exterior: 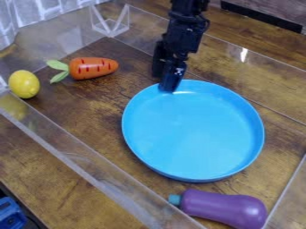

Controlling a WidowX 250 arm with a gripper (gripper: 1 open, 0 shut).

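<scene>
My black gripper point(167, 76) hangs from the top centre, low over the back rim of a round blue plate point(191, 130); it stands open, with nothing visible between its fingers. A toy carrot point(91, 67) lies to its left, a yellow lemon-like toy point(24, 84) farther left, and a purple eggplant point(224, 209) below the plate at the front right.
The wooden floor point(66, 143) is bounded by clear plastic walls on the left and front. There is bare wood at the back right and left of the plate. A blue object point(7, 216) sits outside at the lower left corner.
</scene>
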